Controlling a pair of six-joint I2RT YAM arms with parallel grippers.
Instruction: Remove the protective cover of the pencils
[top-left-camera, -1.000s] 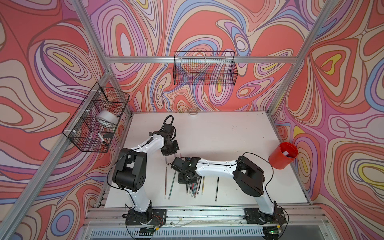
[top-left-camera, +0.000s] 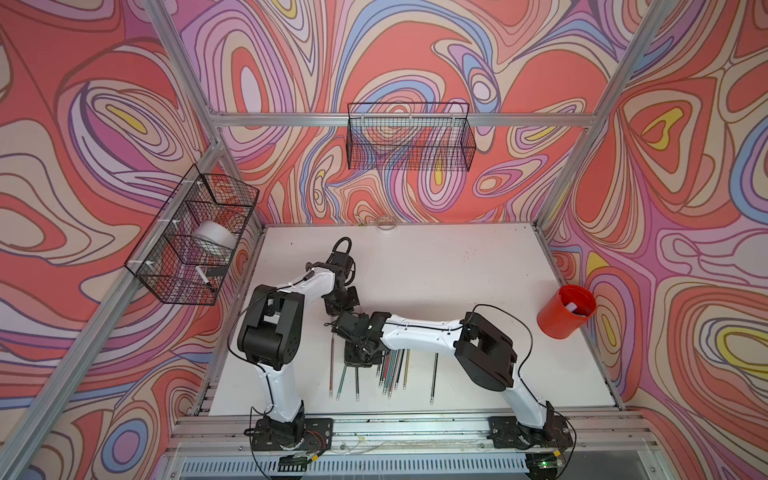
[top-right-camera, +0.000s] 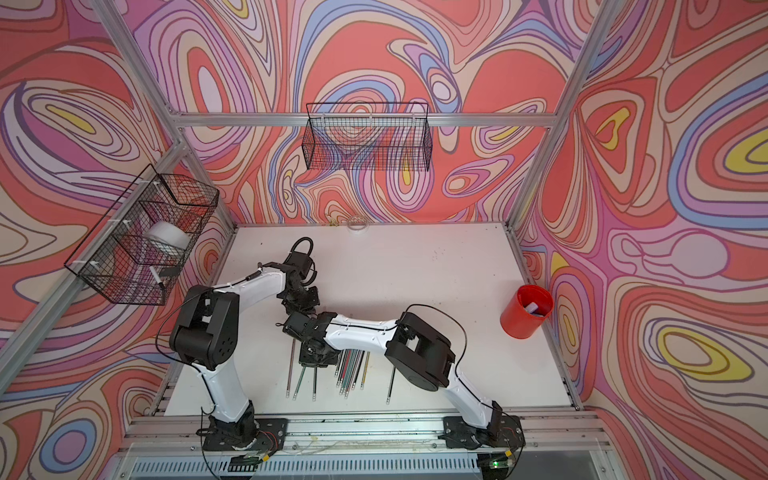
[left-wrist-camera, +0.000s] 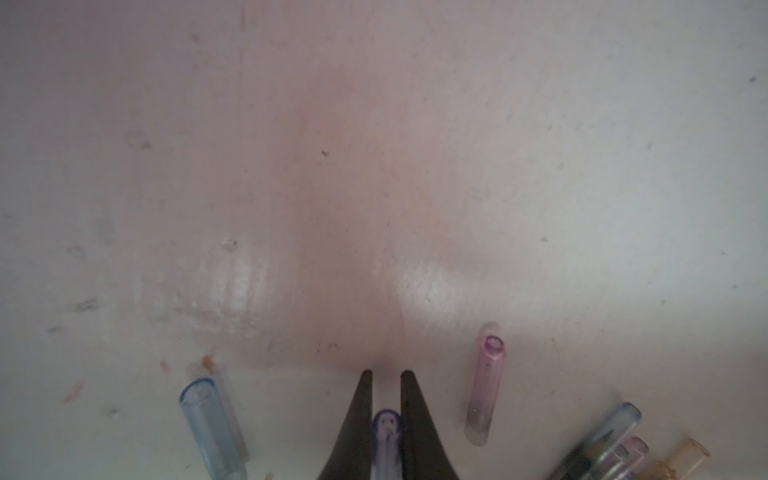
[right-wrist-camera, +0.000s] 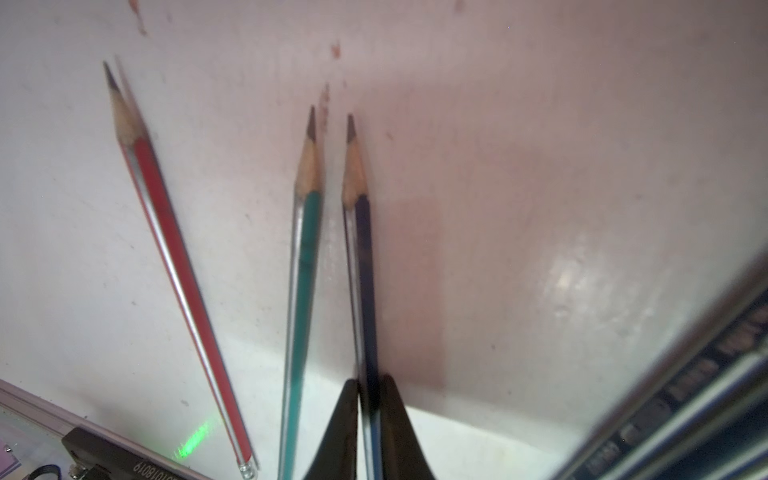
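In the left wrist view my left gripper is shut on a clear cap with a purple rim (left-wrist-camera: 387, 452). My right gripper has its fingertips close against both sides of a dark blue pencil (right-wrist-camera: 364, 280), with no gap visible. That pencil's sharpened tip is bare, and it appears to lie at table level. Just beside it is a bare-tipped teal pencil (right-wrist-camera: 302, 264); farther left lies a red one (right-wrist-camera: 184, 288), also uncovered. Several pencils with clear caps (left-wrist-camera: 613, 428) show at the left wrist view's lower right.
Two loose caps lie on the table, one blue (left-wrist-camera: 209, 428) and one pink (left-wrist-camera: 485, 388). A bundle of dark pencils (right-wrist-camera: 680, 384) flanks the right gripper. The red cup (top-left-camera: 563, 313) stands far right. The white table (top-left-camera: 448, 264) is clear toward the back.
My right gripper has moved left with the dark blue pencil, which is now beside the teal one. My left gripper, still with the cap, has shifted slightly right and toward the front.
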